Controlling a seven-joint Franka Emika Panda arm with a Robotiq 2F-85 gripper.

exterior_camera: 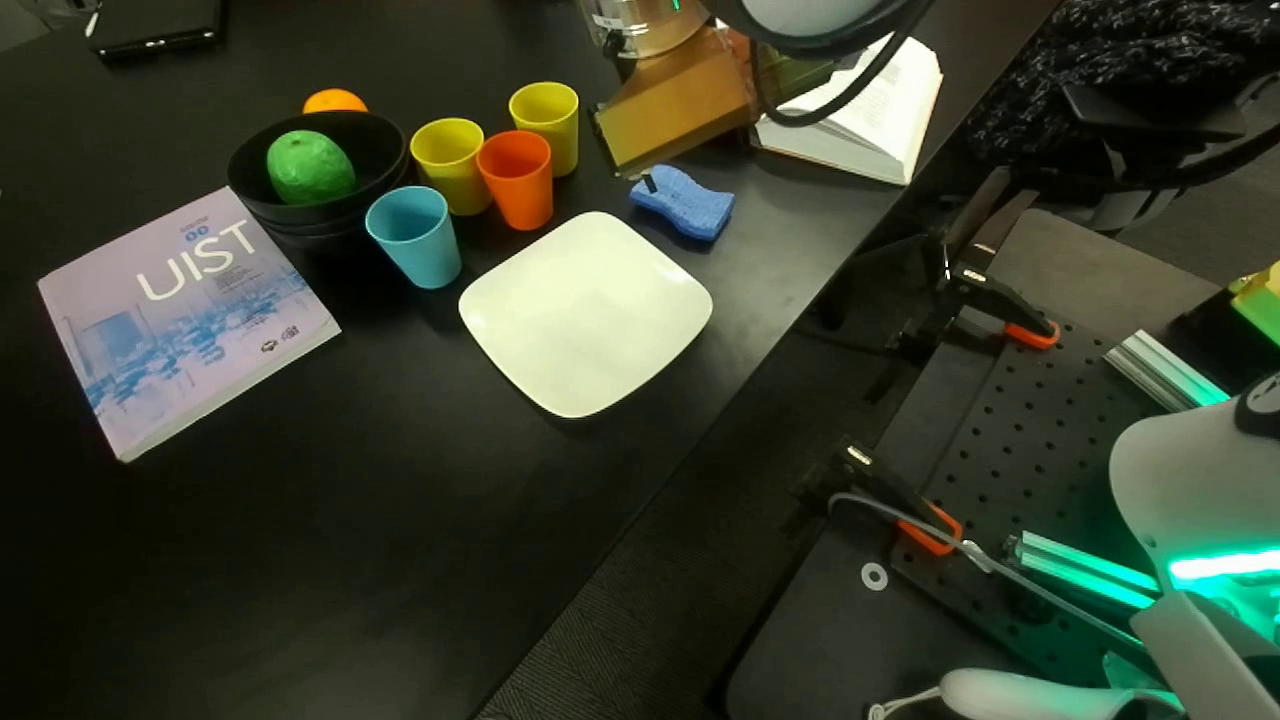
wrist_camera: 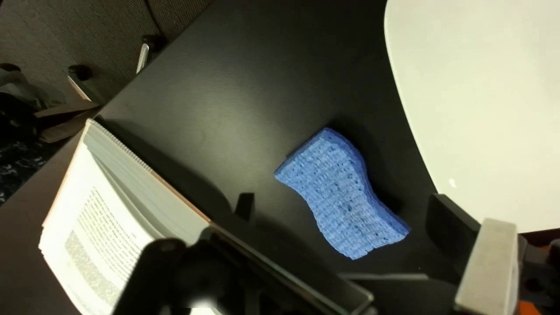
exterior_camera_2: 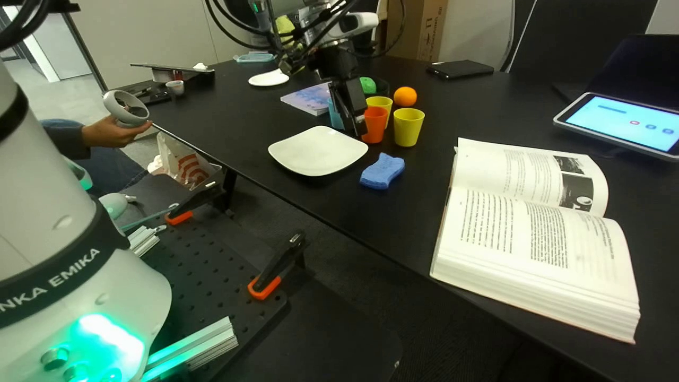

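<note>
A blue sponge [wrist_camera: 344, 197], wavy-sided and lying flat on the dark table, fills the middle of the wrist view. My gripper stands open, its fingertips to the left and right of the sponge in that view, with nothing held. How high they are above the table I cannot tell. In exterior view 1 a dark fingertip overlaps the far left end of the sponge [exterior_camera: 686, 203], while most of the gripper is hidden by its brown mount. Beside the sponge lies an empty white square plate [exterior_camera: 585, 314].
An orange cup [exterior_camera: 517, 180], yellow cups [exterior_camera: 546, 127] and a blue cup [exterior_camera: 414, 236] cluster near black bowls [exterior_camera: 246, 180] holding a green fruit [exterior_camera: 310, 167]. An open book [exterior_camera_2: 534, 235] lies on the sponge's other side. The table's front is bare.
</note>
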